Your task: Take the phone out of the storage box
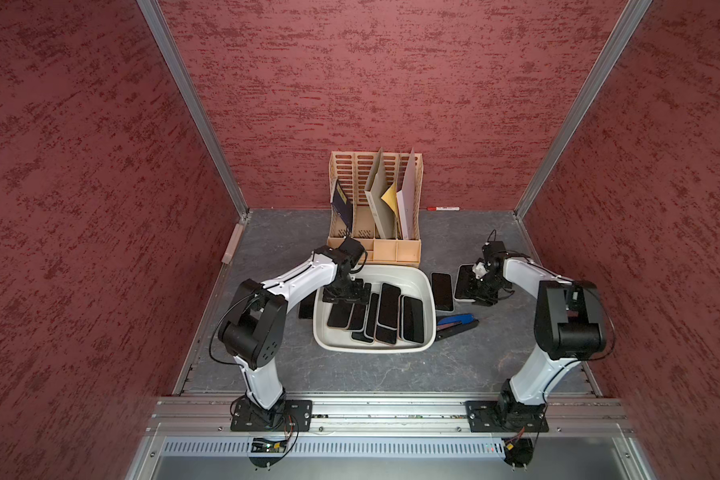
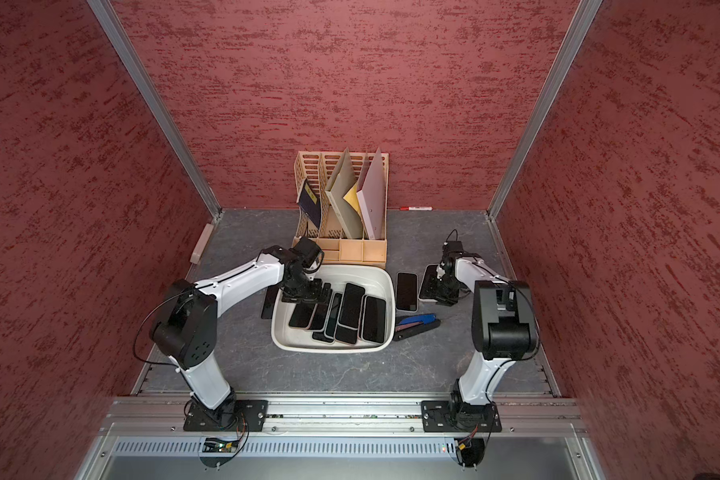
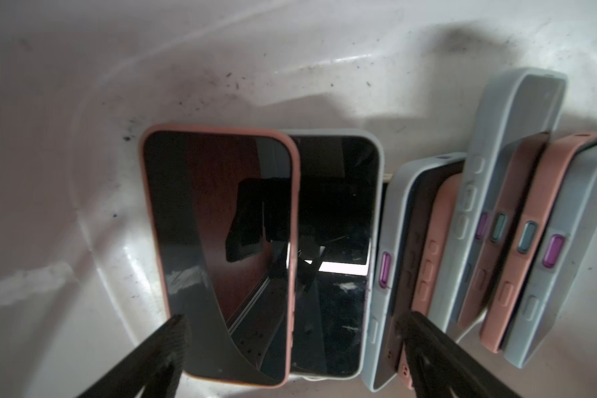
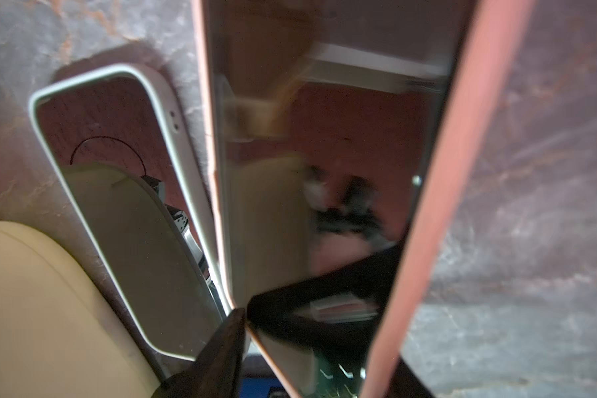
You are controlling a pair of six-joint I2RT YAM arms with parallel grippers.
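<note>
The white storage box [image 1: 318, 336] holds several dark-screened phones. Over its left part, my left gripper [image 1: 345, 299] stands open above a pink-edged phone [image 3: 225, 258] and a white-edged phone [image 3: 338, 265], nothing between its fingers. More cased phones [image 3: 504, 199] stand on edge alongside. On the table right of the box, another pink-edged phone [image 4: 338, 132] lies between the fingers of my right gripper. Its left finger [image 4: 229, 345] is at the phone's side; the other is mostly hidden behind the pink edge, so the grip cannot be judged.
A white-edged phone [image 4: 126, 219] lies beside the right gripper's phone. Blue and black tools [image 1: 456, 324] lie at the box's right. Another phone [image 1: 306, 306] is left of the box. Behind stands a wooden organizer [image 1: 361, 250] with folders. The front table is clear.
</note>
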